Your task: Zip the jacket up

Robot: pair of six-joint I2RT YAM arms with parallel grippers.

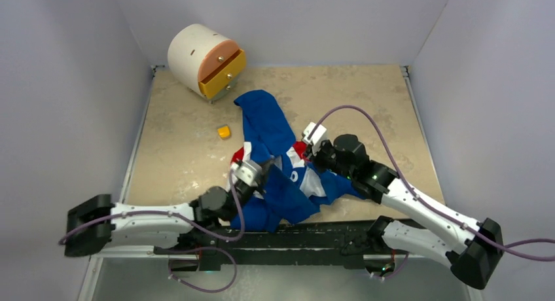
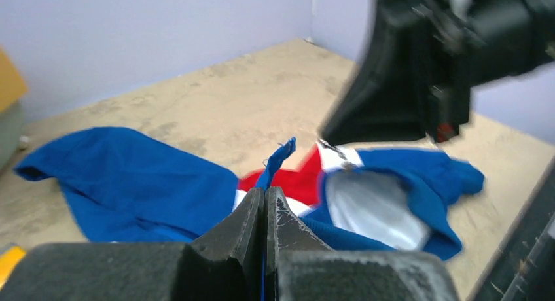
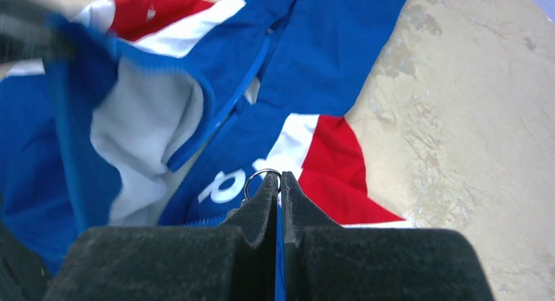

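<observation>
The blue jacket [image 1: 263, 114], with red and white panels, lies with its front parted. My left gripper [image 1: 268, 163] is shut on the edge of one front panel; a blue tip of cloth [image 2: 280, 160] sticks up between its fingers. That panel [image 1: 288, 197] is lifted, baring the pale lining [image 3: 134, 127]. Over the other side, my right gripper is shut on a thin metal ring [image 3: 252, 178], seemingly the zipper pull. Zipper teeth [image 3: 199, 221] run along the edge near it. The slider itself cannot be made out.
A white drum-shaped cabinet [image 1: 196, 52] with a yellow drawer [image 1: 224, 77] stands at the back left. An orange block [image 1: 224, 131] lies left of the jacket. Tabletop [image 1: 360, 91] is clear at the back right.
</observation>
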